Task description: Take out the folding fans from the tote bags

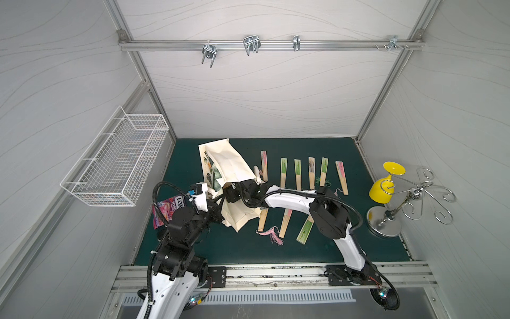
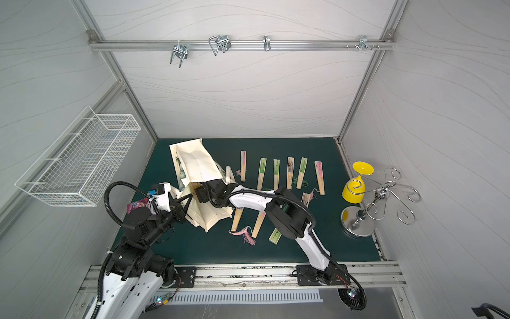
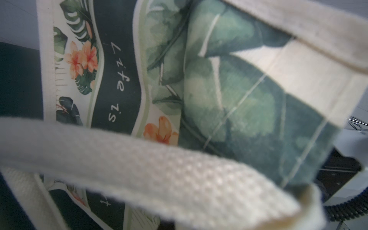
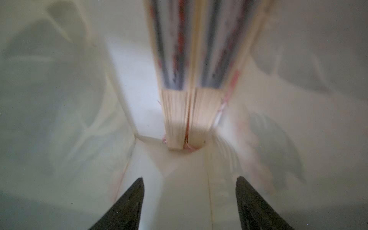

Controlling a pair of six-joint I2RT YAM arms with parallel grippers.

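A cream tote bag (image 1: 228, 159) with a leafy print on its outside lies on the left of the green mat. My left gripper (image 1: 215, 210) is at the bag's front-left, shut; its wrist view shows the printed cloth (image 3: 230, 95) and a woven strap (image 3: 153, 161). My right gripper is inside the bag, part open with nothing between its fingers. In its wrist view, two wooden folding fans (image 4: 175, 115) lie deeper in the bag, above the gap between the fingertips.
Several fans (image 1: 283, 170) lie spread across the middle and right of the mat. A wire basket (image 1: 117, 164) hangs at left. A yellow object (image 1: 381, 191) and a metal stand (image 1: 383, 223) stand at right. A pink packet (image 1: 164, 210) lies at left.
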